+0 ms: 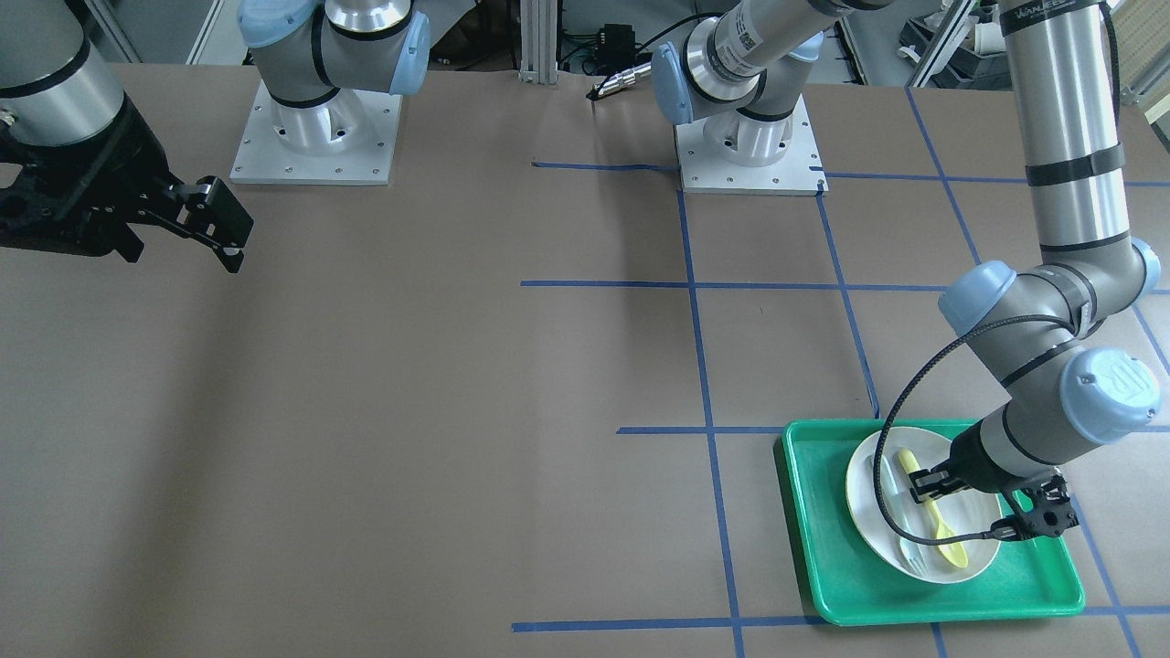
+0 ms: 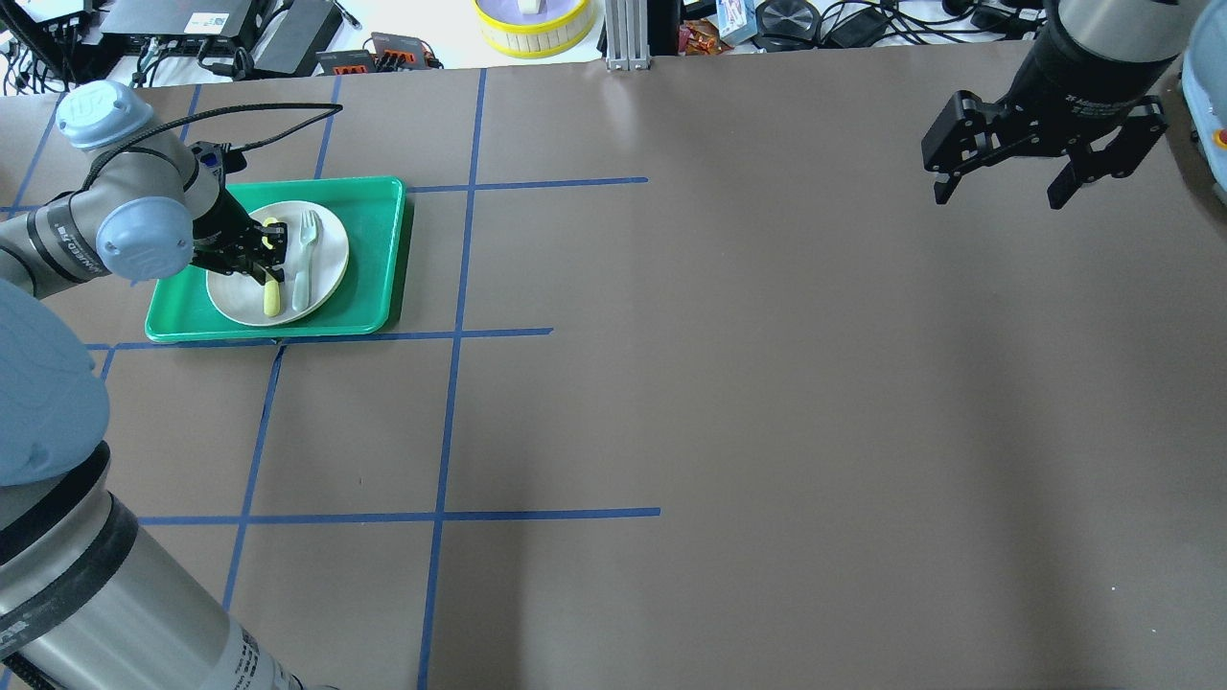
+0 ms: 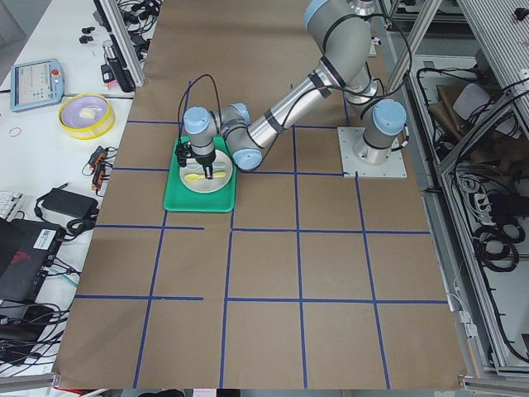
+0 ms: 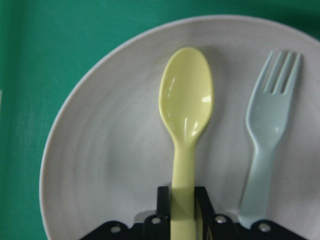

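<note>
A yellow plastic spoon lies on a white plate, and a pale blue-green fork lies to its right in the left wrist view. The plate rests in a green tray. My gripper is down at the plate with a black fingertip on each side of the spoon's handle, appearing closed on it. In the top view the gripper sits over the spoon and partly hides it; the fork shows beside it.
Another arm's black end-effector hangs at the far side. More arm bases stand along the edge in the front view. The middle of the taped table is clear. Cables and devices lie beyond the table's edge.
</note>
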